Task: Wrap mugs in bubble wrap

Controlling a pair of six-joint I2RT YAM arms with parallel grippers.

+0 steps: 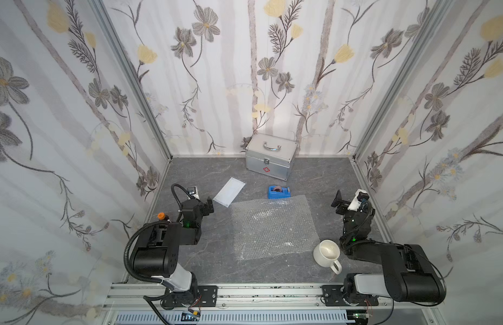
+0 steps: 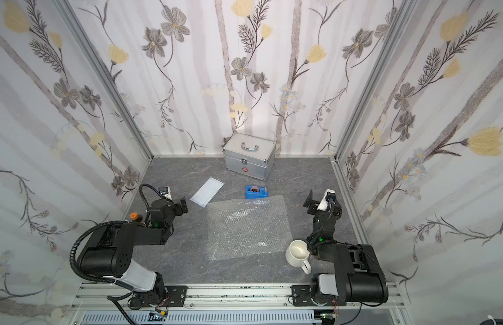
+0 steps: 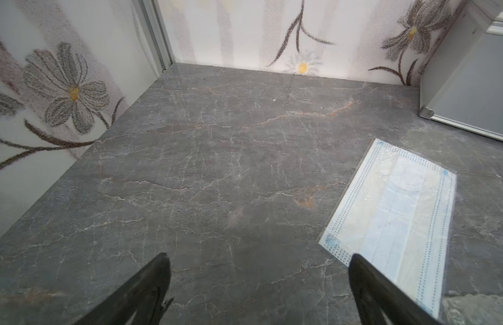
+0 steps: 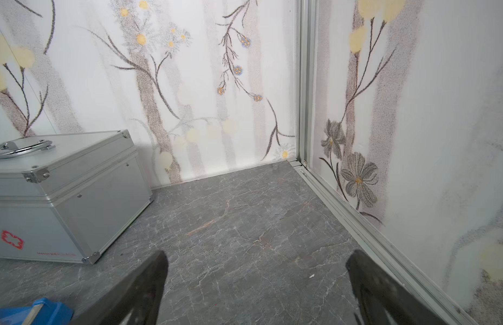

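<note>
A clear sheet of bubble wrap (image 1: 273, 227) lies flat across the middle of the table. Near its front right corner stands a cream mug (image 1: 326, 253), upright, its handle toward the front edge. My left gripper is open over bare table, left of the wrap, with nothing between its fingers. On the right side, my right gripper is also open and empty, beyond the mug and clear of the wrap. A blue tape dispenser (image 1: 278, 191) sits just behind the wrap's far edge.
A silver case (image 2: 249, 157) stands against the back wall. Left of the dispenser lies a flat packaged face mask (image 3: 397, 216). An orange-capped item (image 2: 135, 217) shows behind the left arm. Bare table extends along the back left and back right.
</note>
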